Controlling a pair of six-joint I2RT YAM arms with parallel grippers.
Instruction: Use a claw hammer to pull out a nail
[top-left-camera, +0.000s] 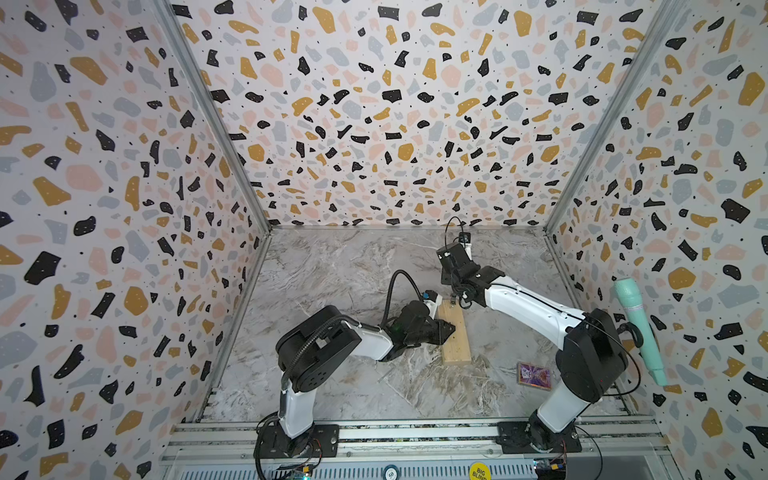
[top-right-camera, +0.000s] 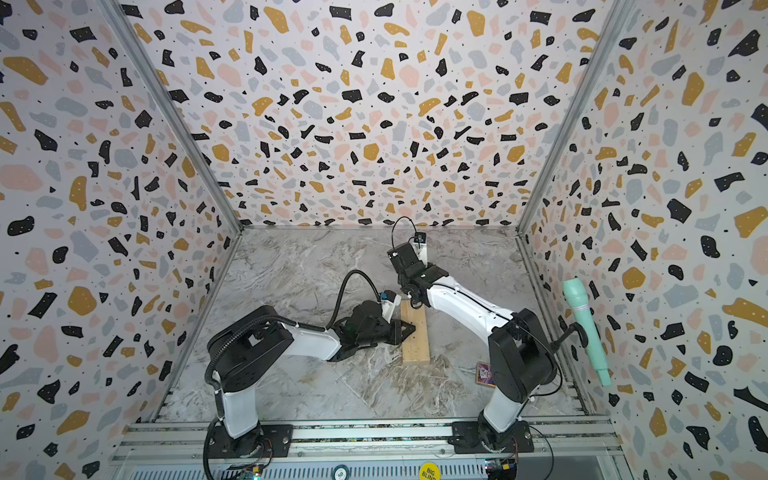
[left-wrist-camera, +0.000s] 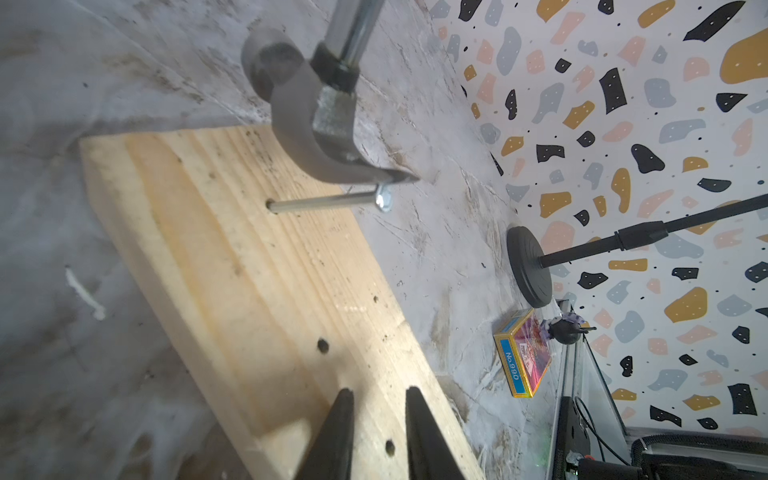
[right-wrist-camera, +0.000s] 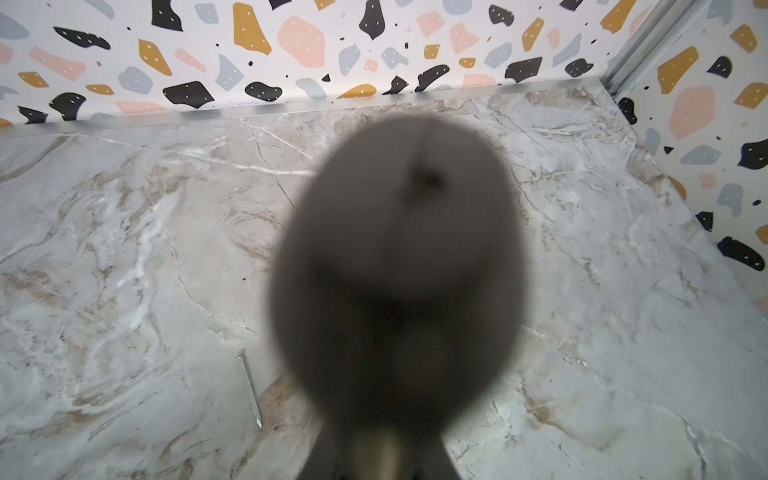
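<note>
In the left wrist view a pale wooden board (left-wrist-camera: 200, 240) lies on the marble table. Out of its top stands a long steel nail (left-wrist-camera: 324, 202). The grey claw of the hammer (left-wrist-camera: 320, 124) meets the nail by its head; whether the shank sits in the claw's slot I cannot tell. My right gripper is shut on the hammer's handle, whose dark blurred end (right-wrist-camera: 400, 264) fills the middle of the right wrist view. From the left side, my left gripper reaches over the board, fingers slightly apart over its top face.
A loose nail (right-wrist-camera: 249, 389) lies on the table in the right wrist view. Near the front right sits a small card box (top-left-camera: 534, 375). A mint-green microphone-like object (top-left-camera: 641, 332) is beside the right wall. The table's left half is clear.
</note>
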